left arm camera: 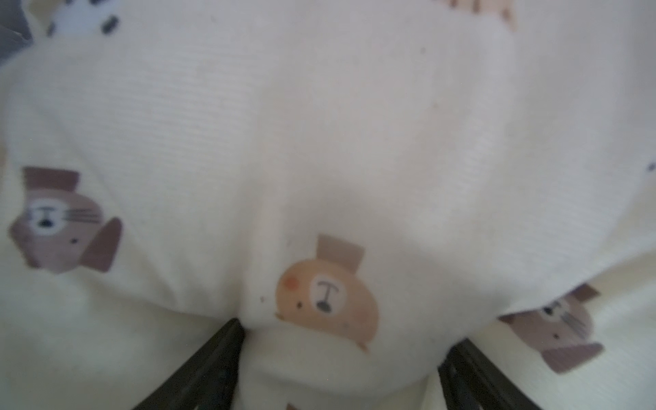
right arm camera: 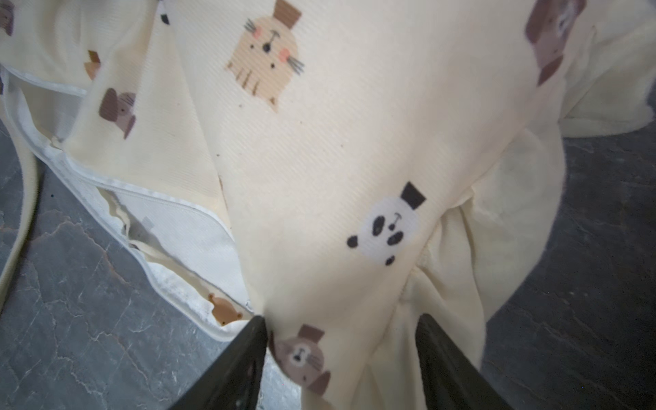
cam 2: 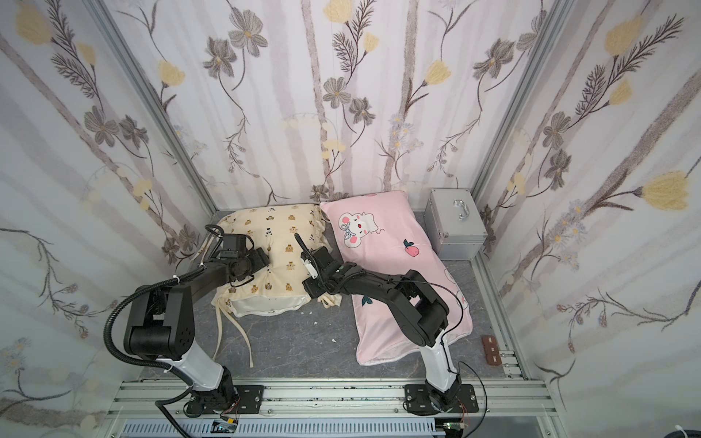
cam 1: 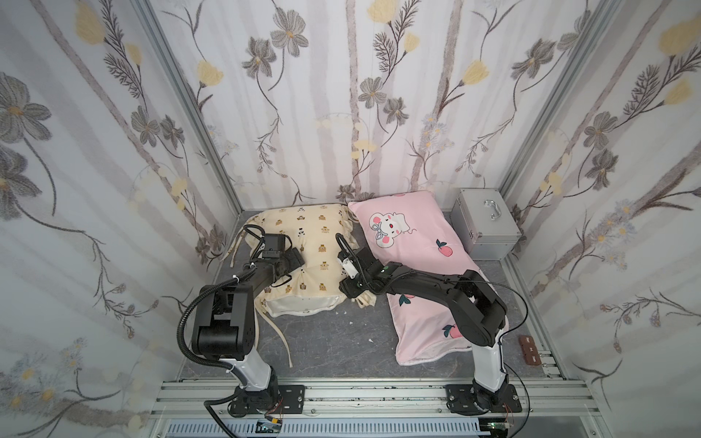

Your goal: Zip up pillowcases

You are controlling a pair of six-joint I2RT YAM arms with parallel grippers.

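A cream pillowcase (cam 1: 310, 226) with small animal prints lies on the left, its front edge hanging partly open. In the right wrist view its white-edged opening (right arm camera: 184, 218) runs down the left side. My left gripper is part open over the top of this pillow, bunched cloth rising between its fingers. At the right front corner, my right gripper also stands part open, with a fold of printed cloth between its fingers. No gap closing fully on cloth shows in either wrist view. The zipper slider cannot be made out.
A pink pillow (cam 1: 420, 252) with a mouse print lies to the right, under my right arm. To the right of its back end stands a silver case (cam 1: 485, 222). Loose cream ties (cam 1: 281, 339) trail onto the grey floor (cam 1: 339, 343), which is bare in front of the cream pillow.
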